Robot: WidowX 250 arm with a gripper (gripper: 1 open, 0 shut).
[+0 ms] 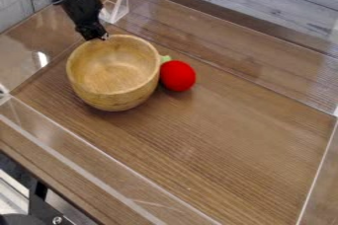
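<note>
A wooden bowl (113, 81) sits empty on the table toward the left. Just behind its rim is the black gripper (94, 32), coming in from the top left; it looks shut, with nothing clearly held, though its tips are small and partly hard to make out. A red round object (177, 77) rests against the bowl's right side, with a small pale green piece behind it near the rim.
The wooden table (238, 150) is clear across the right and the front. A darker edge runs along the bottom left. Some clear, see-through thing stands beside the gripper arm at the top.
</note>
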